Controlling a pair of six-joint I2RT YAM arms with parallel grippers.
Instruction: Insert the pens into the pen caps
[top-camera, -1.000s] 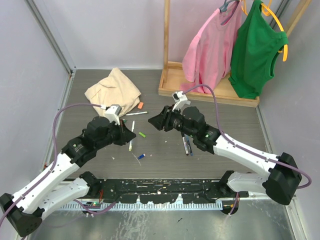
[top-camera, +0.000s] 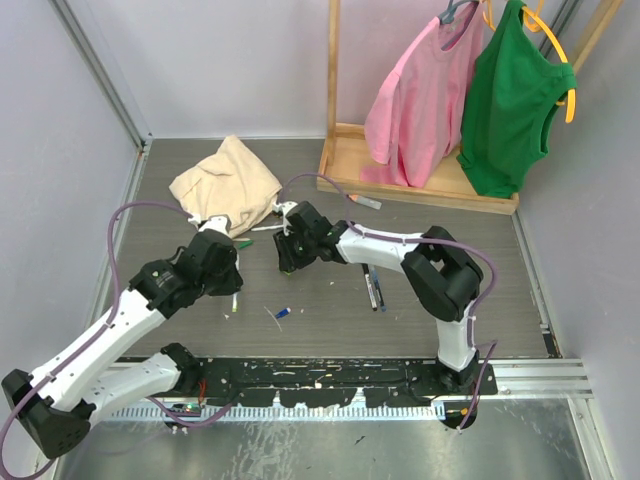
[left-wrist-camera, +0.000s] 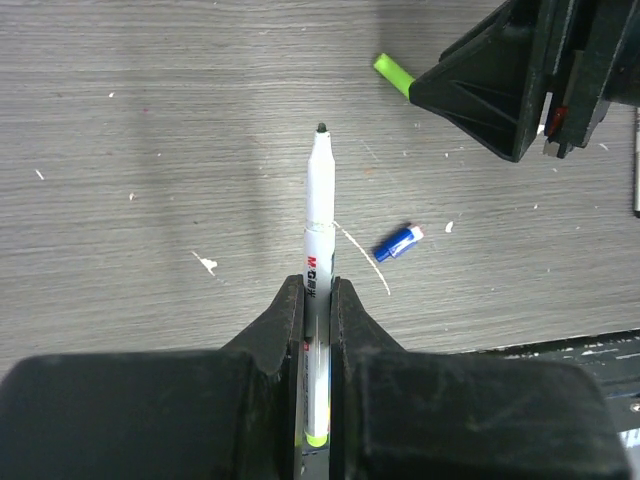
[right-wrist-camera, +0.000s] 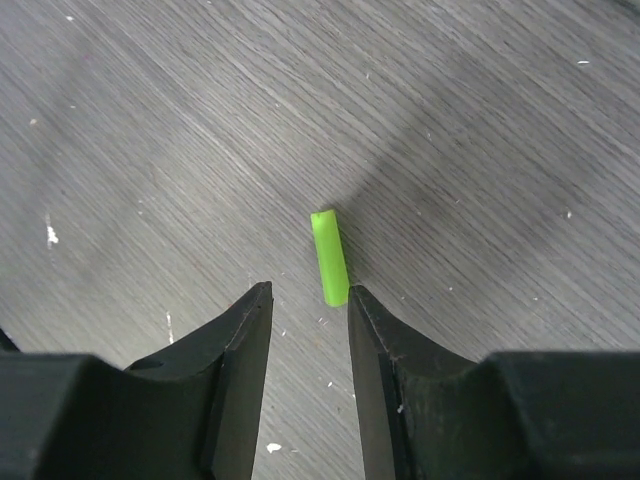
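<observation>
In the left wrist view, my left gripper is shut on a white marker (left-wrist-camera: 318, 200), its dark bare tip pointing away from me and its green end toward me. On the table lies a bright green cap (right-wrist-camera: 331, 258), just beyond the fingertips of my right gripper, which stands open and empty above it. From the left wrist, only one end of that cap shows past the right gripper's dark finger (left-wrist-camera: 480, 100). A blue cap (left-wrist-camera: 399, 242) rests on the table, nearer the front edge; the top view shows it to the right of the held marker.
Dark pens (top-camera: 373, 287) lie right of the caps, partly under the right arm. Toward the back are a beige cloth (top-camera: 228, 183), another white marker (top-camera: 268, 228) and a wooden rack (top-camera: 430, 198) with hanging clothes. The front middle of the table is mostly clear.
My right gripper has come left and down over the green cap, hiding most of it from above. The left gripper has drifted left with the marker still in it.
</observation>
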